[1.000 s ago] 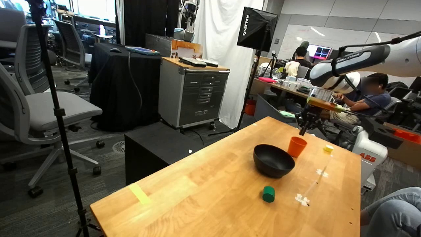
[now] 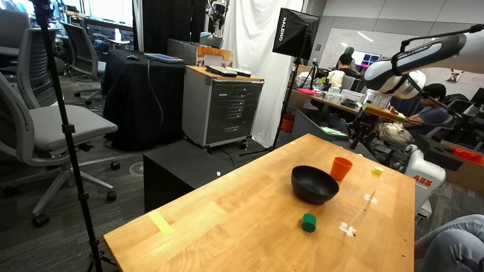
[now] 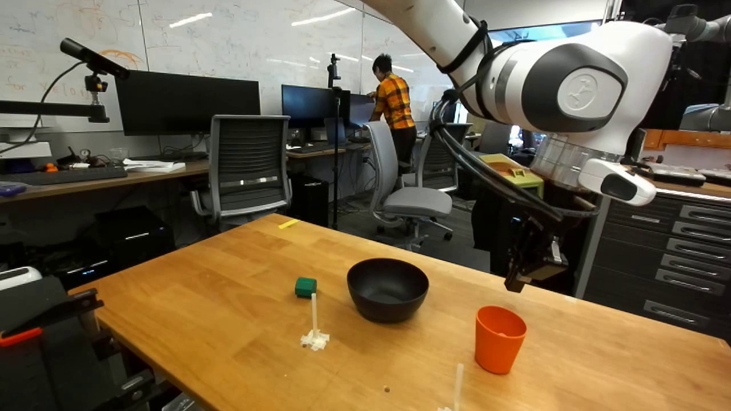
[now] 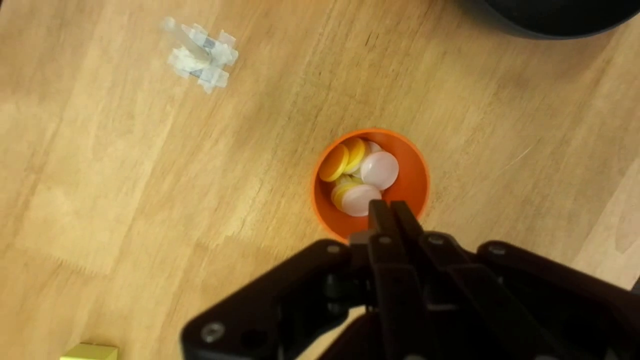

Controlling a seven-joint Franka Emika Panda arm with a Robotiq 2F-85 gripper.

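An orange cup stands upright on the table, holding several yellow and white discs. My gripper hangs above it, overlapping the near side of its rim in the wrist view. Its two fingers are together, and no object can be made out between them. Exterior view 2 has the gripper apart from the cup, higher up and behind it. A black bowl is beside the cup, and its visible inside looks empty. A green block lies on the far side of the bowl from the cup.
Near the table's edge is a small yellow block. Two thin pale sticks, one of them this stick, rise from taped spots on the wood. The tabletop is broadly clear toward the yellow tape strip.
The gripper and arm have risen and shifted slightly right in exterior view 1, farther above the cup. Cup, bowl and blocks stay in place.
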